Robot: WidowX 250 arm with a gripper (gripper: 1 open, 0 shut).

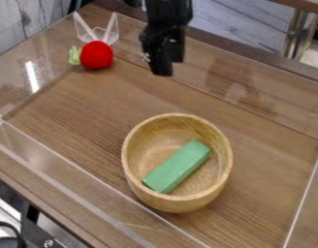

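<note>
My gripper (pixel 167 60) hangs over the back middle of the wooden table, its fingers pointing down and looking apart, with no object visible between them. To its left a red round object (pixel 97 55) lies beside a small light green item (pixel 75 58). Near the front, a tan round bowl (pixel 139 144) holds a green rectangular block (pixel 177 166) lying flat inside. The gripper is well apart from the bowl.
Translucent white forms (pixel 98 27) are behind the red object. A pale ledge (pixel 289 12) runs along the back right. The table's middle and right are clear.
</note>
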